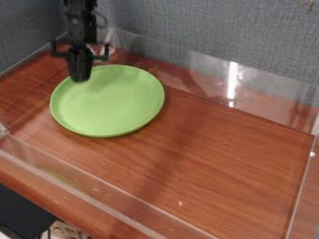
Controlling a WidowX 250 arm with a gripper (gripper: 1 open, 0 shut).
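Note:
A round green plate (107, 105) lies on the wooden surface toward the left. My black gripper (80, 67) is down at the plate's upper left edge, reaching in from the top. Its fingertips are small and dark here, and I cannot tell how far apart they are or whether anything is between them. No red object shows; if it is there, the gripper hides it.
A wooden floor (218, 168) with clear raised walls fills the view, its middle and right free. A grey textured wall (225, 47) stands at the back, with another at the left.

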